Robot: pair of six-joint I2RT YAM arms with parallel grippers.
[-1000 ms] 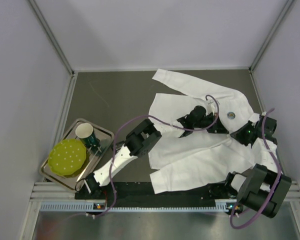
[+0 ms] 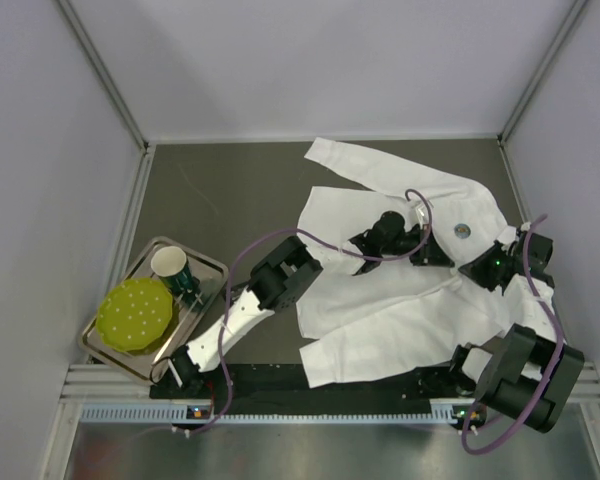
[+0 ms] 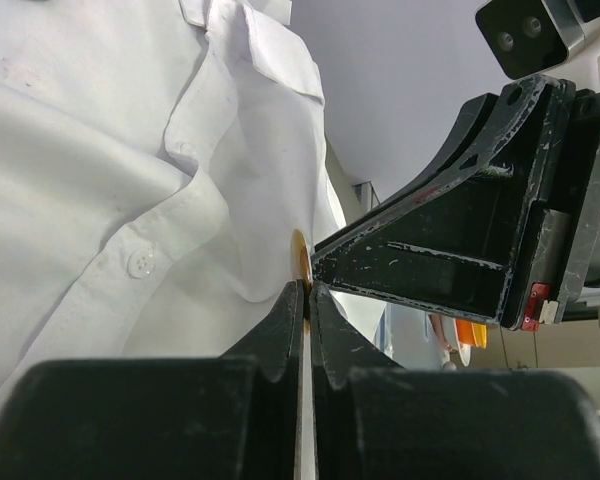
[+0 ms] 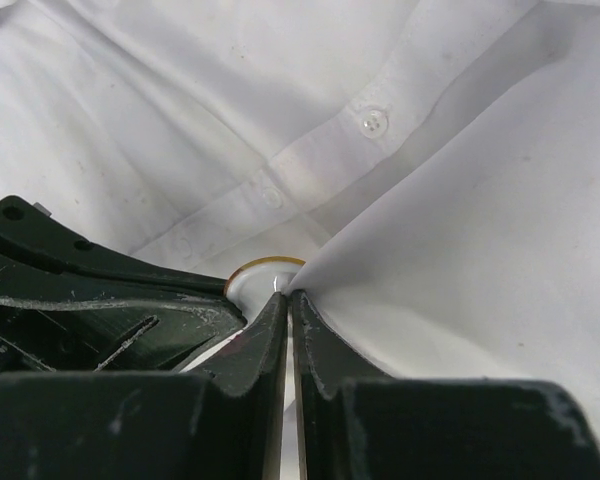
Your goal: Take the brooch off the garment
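Spread over the right half of the table is the white garment (image 2: 350, 330), a buttoned shirt. My left gripper (image 2: 452, 265) and right gripper (image 2: 462, 270) meet tip to tip over it. The left wrist view shows the brooch (image 3: 301, 258), a thin gold-edged disc seen edge-on, between the left gripper's (image 3: 308, 288) shut fingers. From the right wrist, the brooch (image 4: 264, 277) has a pale face and gold rim, partly hidden by cloth. At the right gripper's (image 4: 289, 296) shut tips, a raised fold of garment (image 4: 460, 240) converges and appears pinched. Whether the brooch's pin is fastened is hidden.
A round blue-and-gold piece (image 2: 462, 230) lies on the garment behind the grippers. At the left, a metal tray (image 2: 208, 268) holds a green-and-white mug (image 2: 170, 266) and a yellow-green dotted dish (image 2: 135, 314). The back left of the table is bare.
Over the last second the left gripper has shifted slightly left. The right arm and garment look almost unchanged.
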